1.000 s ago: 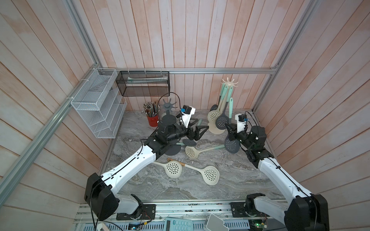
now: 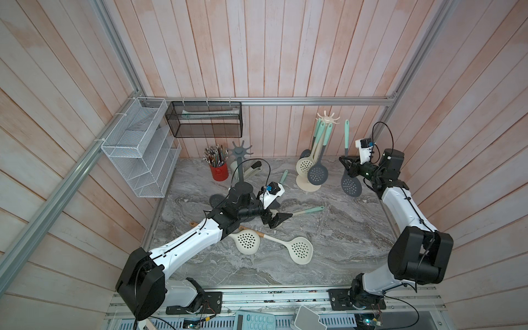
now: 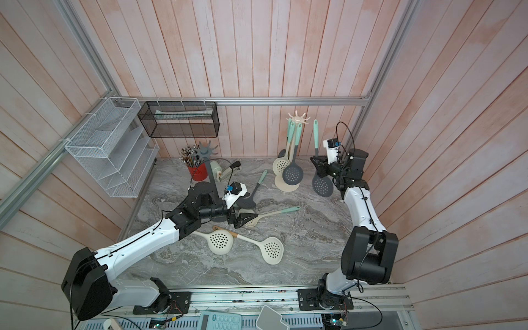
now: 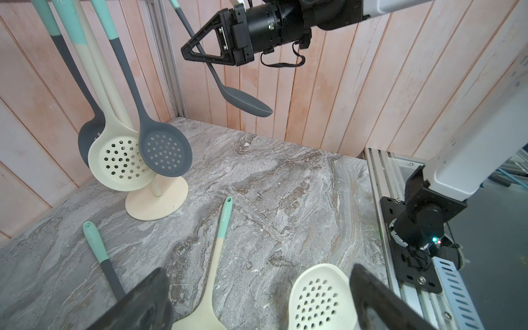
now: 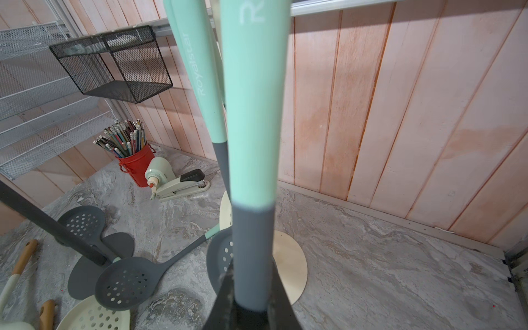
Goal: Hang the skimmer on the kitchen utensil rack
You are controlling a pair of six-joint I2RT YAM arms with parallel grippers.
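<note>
Held upright in the air is a grey skimmer (image 2: 351, 186) with a mint handle; my right gripper (image 2: 346, 159) is shut on its grey shaft. The right wrist view shows this skimmer's mint handle (image 5: 258, 110) large and close, covering part of the rack. The cream utensil rack (image 2: 328, 117) stands to the left of it, with several mint-handled utensils hanging from its hooks and its round base (image 4: 159, 206) on the counter. Skimmer and rack are apart. Above the counter's middle, my left gripper is open with nothing between its fingers.
Lying on the counter are white skimmers (image 2: 300, 250), a cream one (image 3: 252, 220) and grey ones. A second, grey rack (image 2: 240, 149) stands behind the left arm, near a red cup (image 2: 219, 172). Counter (image 2: 352, 236) at front right is clear.
My right gripper has risen and moved back and to the right, carrying the skimmer upright. The left gripper has lowered and shifted slightly left.
</note>
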